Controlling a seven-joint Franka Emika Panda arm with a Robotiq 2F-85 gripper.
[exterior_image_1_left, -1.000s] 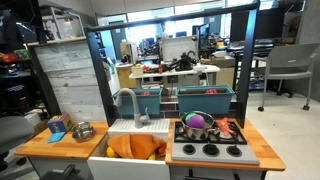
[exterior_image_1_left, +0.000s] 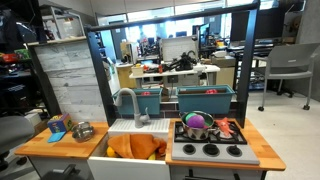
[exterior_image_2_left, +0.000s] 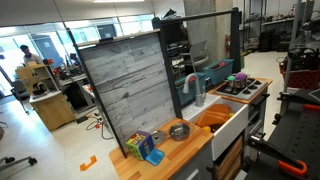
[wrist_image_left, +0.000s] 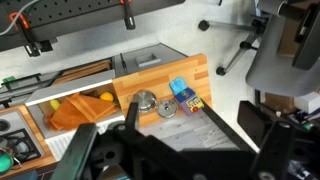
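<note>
My gripper stands open high above the toy kitchen counter, its dark fingers (wrist_image_left: 115, 150) wide apart with nothing between them. Below it in the wrist view are a metal bowl (wrist_image_left: 145, 99), a second round metal piece (wrist_image_left: 168, 107), a colourful box (wrist_image_left: 190, 101) and a blue item (wrist_image_left: 178, 85) on the wooden counter (wrist_image_left: 160, 78). An orange cloth (exterior_image_1_left: 135, 146) fills much of the white sink, with something yellow partly showing beside it. On the stove (exterior_image_1_left: 210, 149) at the right sits a metal pot (exterior_image_1_left: 200, 132) with a purple thing (exterior_image_1_left: 195, 121) in it.
A grey faucet (exterior_image_1_left: 132, 105) rises behind the sink. Teal bins (exterior_image_1_left: 205, 102) stand behind the stove. A black frame (exterior_image_1_left: 245, 65) and a pale wooden panel (exterior_image_1_left: 75, 83) border the counter. A dark table (exterior_image_2_left: 290, 130) lies in front.
</note>
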